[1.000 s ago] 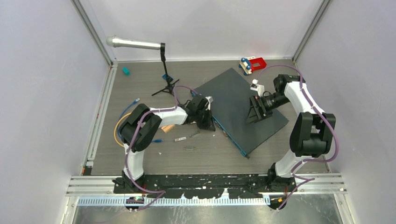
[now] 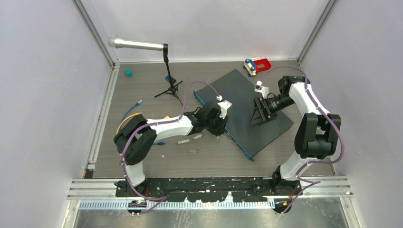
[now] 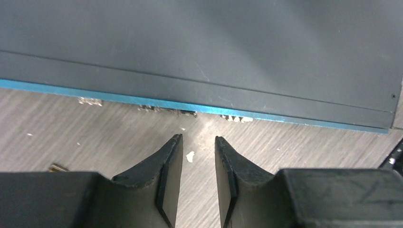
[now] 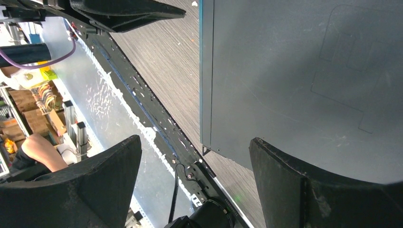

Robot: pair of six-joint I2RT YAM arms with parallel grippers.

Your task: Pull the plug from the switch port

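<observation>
The dark switch [image 2: 242, 95] lies flat with its blue edge toward the left. In the left wrist view its port edge [image 3: 285, 119] runs across above my left gripper, which stands open with nothing between its fingers; small pale and dark fittings show under that edge, and whether a plug sits in a port is unclear. My right gripper is open over the switch, empty between its fingers.
Blue cables [image 2: 126, 112], a yellow cable and several small modules [image 2: 183, 141] lie on the left. A black tripod [image 2: 171, 88] stands behind; a red and blue toy [image 2: 261, 65] sits at the back right.
My left gripper has moved right and somewhat toward the front along the switch's blue edge, its arm appearing raised. The right arm and the switch have not moved.
</observation>
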